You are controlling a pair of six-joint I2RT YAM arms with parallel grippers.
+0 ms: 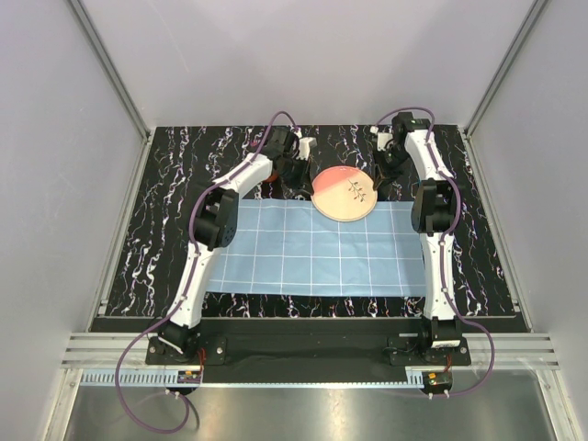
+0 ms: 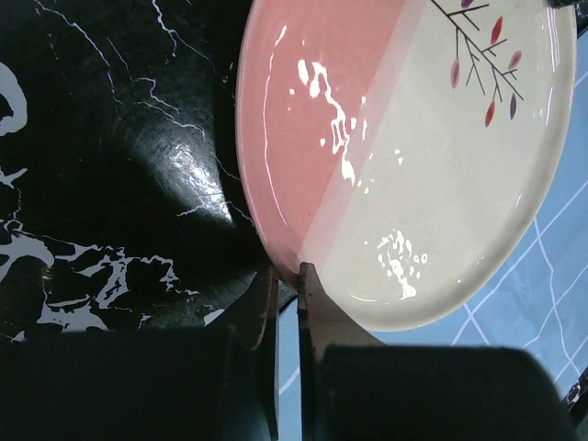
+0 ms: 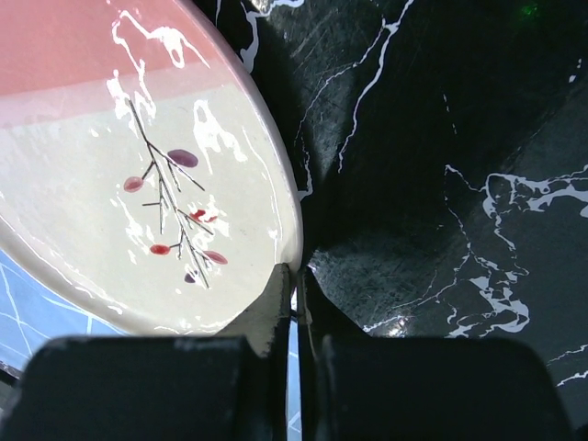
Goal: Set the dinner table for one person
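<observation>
A round plate point(image 1: 344, 197), pink on one side and cream with a twig pattern on the other, lies level at the far edge of the blue grid-patterned mat point(image 1: 312, 262), partly over it. My left gripper is shut on its left rim, which runs in between the fingertips at the pink-cream border. On the opposite side, my right gripper is shut at the cream rim, whose thin edge enters between its tips. Whether the plate rests on the surface or hangs just above it, I cannot tell.
Under the left arm, part of a red-orange object point(image 1: 272, 175) shows, mostly hidden. Black marbled tabletop point(image 1: 165, 184) surrounds the mat. The mat's middle and front are bare, with both arms reaching along its sides.
</observation>
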